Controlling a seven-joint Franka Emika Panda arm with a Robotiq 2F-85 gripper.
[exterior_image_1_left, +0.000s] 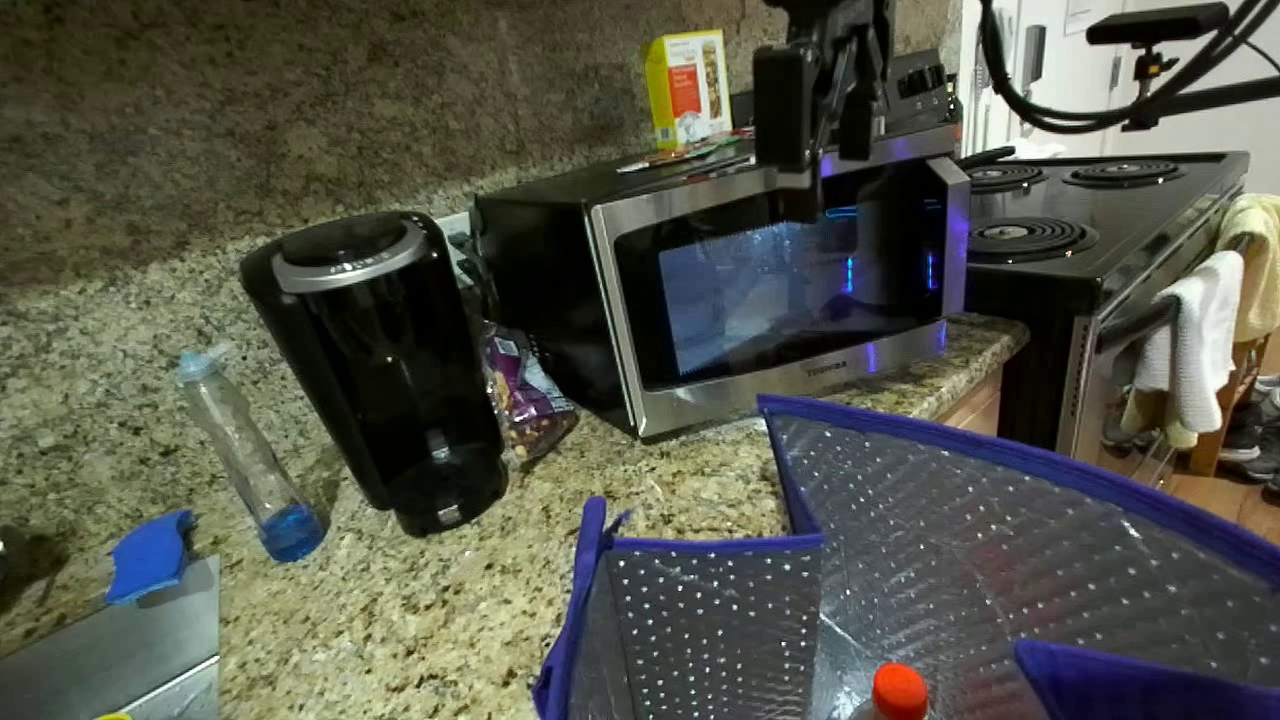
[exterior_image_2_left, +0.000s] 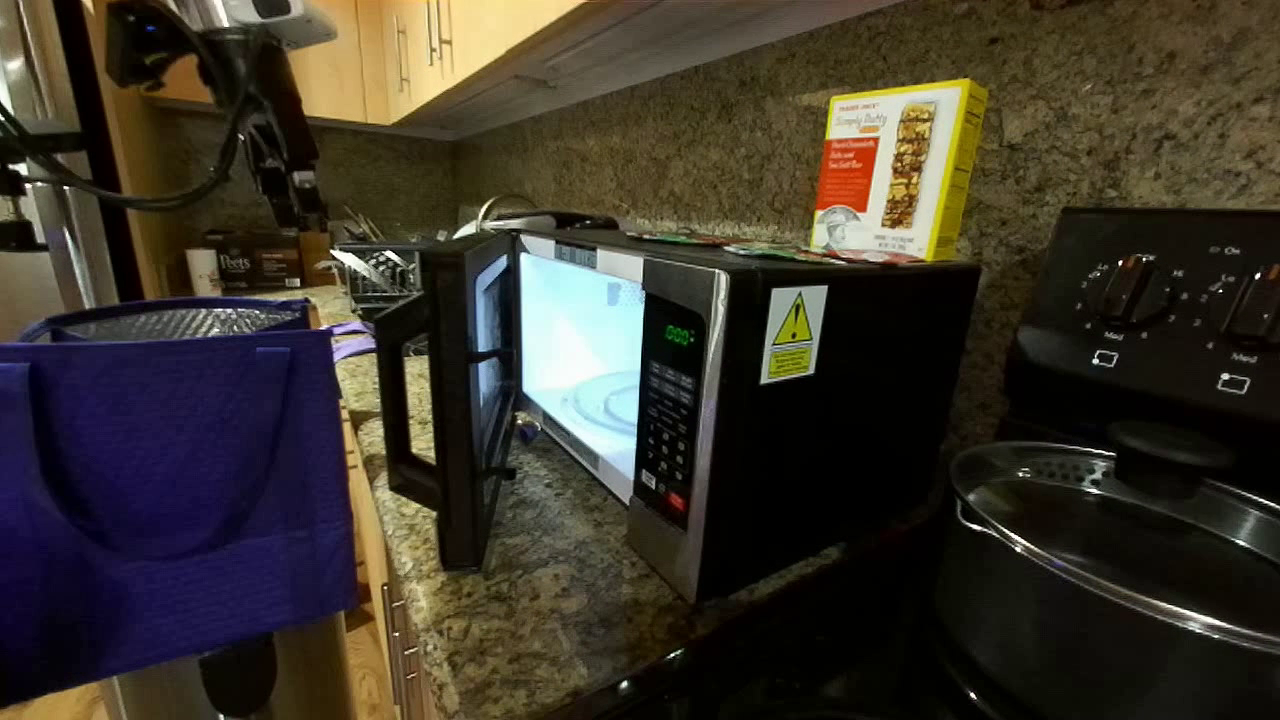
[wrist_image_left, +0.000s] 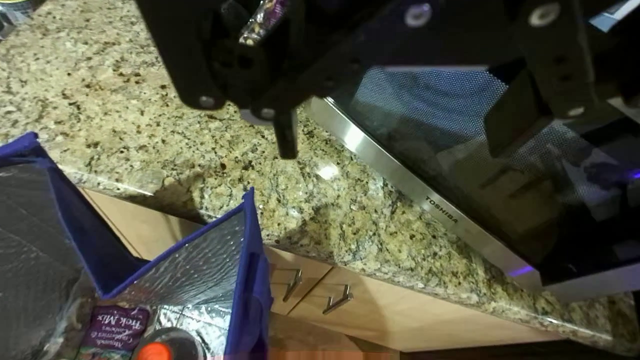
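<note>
My gripper (exterior_image_1_left: 828, 150) hangs high in front of the microwave (exterior_image_1_left: 780, 288), its fingers apart and empty. In exterior view 2 the gripper (exterior_image_2_left: 294, 210) is up at the left, beyond the purple bag (exterior_image_2_left: 180, 468) and well clear of it. The microwave door (exterior_image_2_left: 462, 408) stands partly open, and the lit cavity (exterior_image_2_left: 582, 336) shows only a glass turntable. From the wrist, both fingers (wrist_image_left: 286, 137) are widely spread above the counter and door. Inside the open, silver-lined bag (wrist_image_left: 255, 264) are a purple Trek Mix pack (wrist_image_left: 114, 327) and a bottle with an orange-red cap (wrist_image_left: 155, 352).
A black coffee maker (exterior_image_1_left: 384, 372), a snack pack (exterior_image_1_left: 528, 396) and a spray bottle (exterior_image_1_left: 252, 468) stand left of the microwave. A yellow box (exterior_image_2_left: 900, 168) sits on top of it. Bare counter (exterior_image_1_left: 408, 612) lies in front; the stove (exterior_image_1_left: 1044, 228) is at right.
</note>
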